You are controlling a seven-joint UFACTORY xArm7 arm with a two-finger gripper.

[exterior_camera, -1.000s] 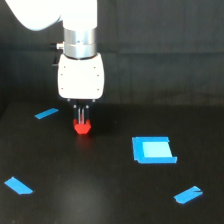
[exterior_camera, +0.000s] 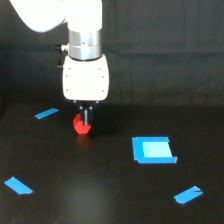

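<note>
A small red object (exterior_camera: 80, 126) is at the left of the black table. My gripper (exterior_camera: 86, 116) points straight down over it, and its dark fingers reach down in front of the red object's upper right part. Whether the fingers touch or grip the object cannot be made out at this size, nor can how far apart they stand. The object's underside is too dark to show whether it rests on the table.
A light blue square (exterior_camera: 156, 149) framed in blue tape (exterior_camera: 137, 150) lies right of the gripper. Blue tape strips mark the table at back left (exterior_camera: 46, 113), front left (exterior_camera: 18, 186) and front right (exterior_camera: 188, 195). Otherwise the table looks clear.
My gripper has shifted slightly right and a little lower. The red object now shows more to the left of the fingers, slightly higher in view, and its visible outline has changed.
</note>
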